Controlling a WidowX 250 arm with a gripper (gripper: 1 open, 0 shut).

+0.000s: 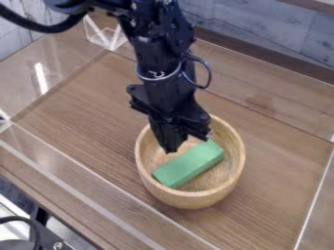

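Note:
A round light wooden bowl (196,192) stands on the wooden table, holding a green rectangular block (189,165) that lies diagonally on its floor. The black arm comes down from the top, and its gripper (167,137) hangs over the back left part of the bowl, above and behind the block. Its tips are dark and overlap, so whether they are open or shut is unclear.
The wooden table (78,107) is bare to the left and right of the bowl. Pale grey plank walls (274,44) rise at the back. Black cabling shows at the lower left corner.

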